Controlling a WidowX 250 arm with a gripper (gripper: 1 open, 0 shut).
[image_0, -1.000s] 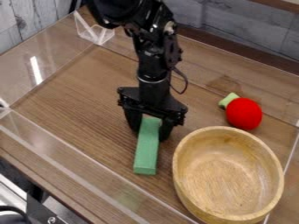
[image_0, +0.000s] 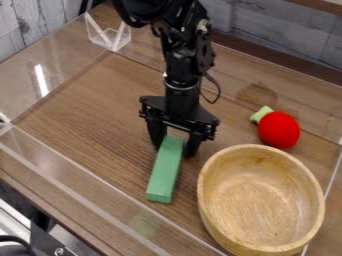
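Observation:
The black robot arm reaches down from the top to the middle of the wooden table, where its gripper (image_0: 179, 134) is low over the upper end of a long green block (image_0: 164, 174). The fingers surround that end or rest just at it; whether they are closed on it is hidden by the dark housing. The block lies lengthwise toward the front edge.
A large tan bowl (image_0: 262, 185) fills the front right. Behind it are a red round object (image_0: 278, 130) and a small pale green piece (image_0: 262, 114). The left part of the table (image_0: 80, 120) is clear.
The gripper and arm have shifted very slightly; the green block stays in nearly the same place.

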